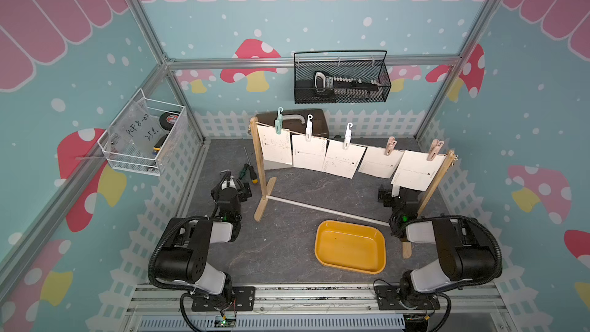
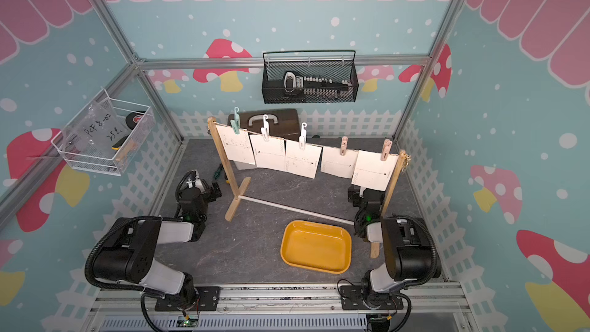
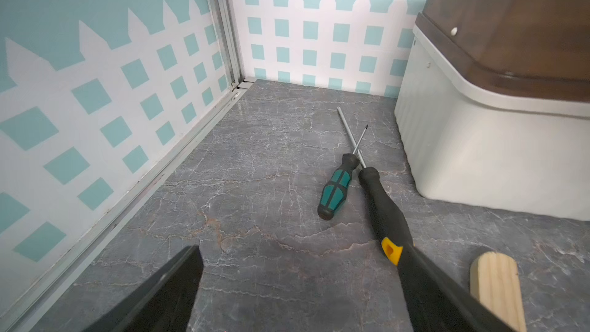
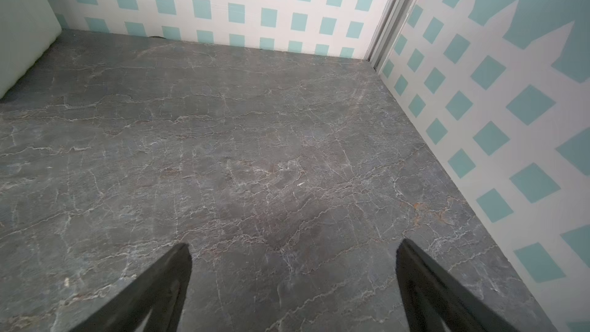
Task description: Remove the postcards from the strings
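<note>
Several white postcards hang in a row on a string between two wooden posts; the leftmost postcard (image 1: 274,145) is held by a green clip (image 1: 279,121). White clips hold the second postcard (image 1: 309,152) and the middle postcard (image 1: 342,160). Pink clips grip the fourth postcard (image 1: 379,163) and the rightmost postcard (image 1: 416,171). My left gripper is open and empty, low over the floor left of the stand. Below the rightmost postcard, my right gripper also stands open, bare floor showing between its fingers. That postcard partly hides it in the top left view.
A yellow tray (image 1: 319,259) lies in front of the stand's white crossbar (image 1: 325,210). Two screwdrivers, one green (image 3: 335,191) and one black (image 3: 386,212), lie ahead of my left gripper. Behind the cards sits a brown-lidded box (image 3: 491,141). The left post (image 1: 258,160) rises close to my left arm.
</note>
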